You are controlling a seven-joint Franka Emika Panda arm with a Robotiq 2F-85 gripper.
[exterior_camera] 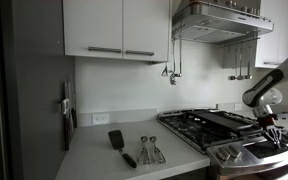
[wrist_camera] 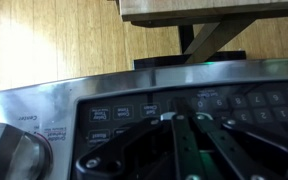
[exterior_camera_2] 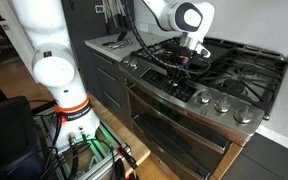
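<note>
My gripper points down at the stove's dark control panel [wrist_camera: 114, 115]. Its fingers are shut together, and nothing shows between them. In the wrist view the black gripper body covers part of the panel's keys. The second exterior view has the gripper [exterior_camera_2: 174, 78] low over the panel at the front of the stove. Whether its tips touch the panel, I cannot tell. A round knob [wrist_camera: 26, 158] stands left of the gripper in the wrist view.
Several knobs [exterior_camera_2: 222, 105] line the stove front beside the panel. Oven drawers [exterior_camera_2: 179, 130] lie below. Cast-iron grates [exterior_camera: 194, 128] and a black griddle [exterior_camera: 227, 123] cover the stovetop. A black spatula [exterior_camera: 117, 140] and metal scoops [exterior_camera: 152, 152] rest on the left counter [exterior_camera: 89, 160].
</note>
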